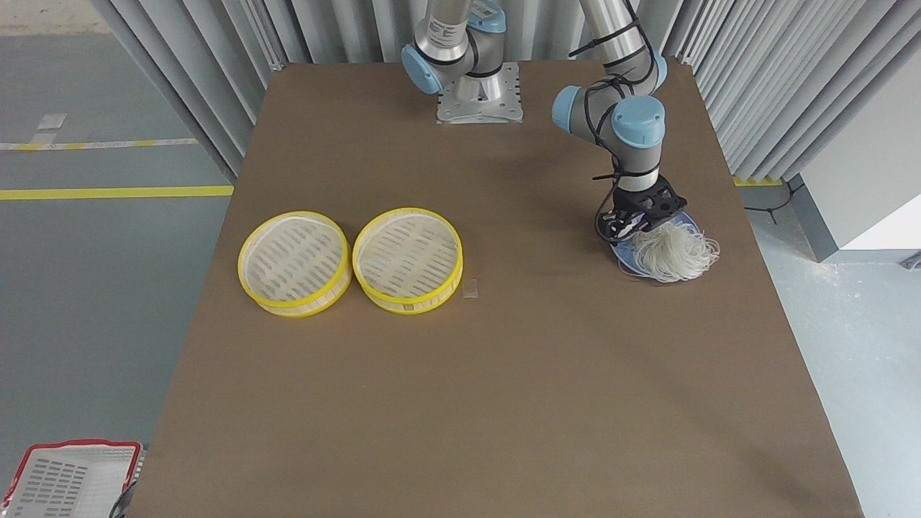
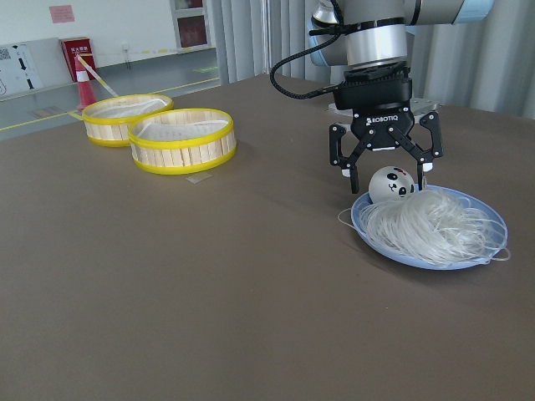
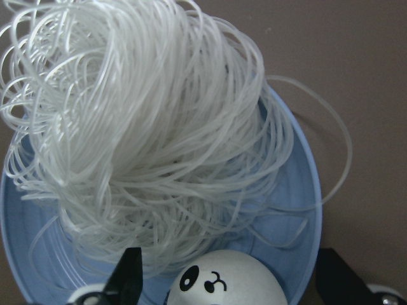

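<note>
My gripper (image 2: 389,185) stands open just over a white ball with a panda face (image 2: 391,185), one finger to each side of it; in the wrist view the fingertips show at the bottom edge around the ball (image 3: 226,286). The ball sits on a blue plate (image 3: 305,190) beside a loose pile of white translucent strands (image 1: 673,255) (image 2: 430,225). In the front view the ball is hidden under the gripper.
Two round steamer baskets with yellow rims, left (image 1: 293,259) and right (image 1: 407,259), stand at the table's middle left. The front of the brown table (image 1: 501,406) is clear. A red-rimmed basket (image 1: 69,483) is off the table's front left corner.
</note>
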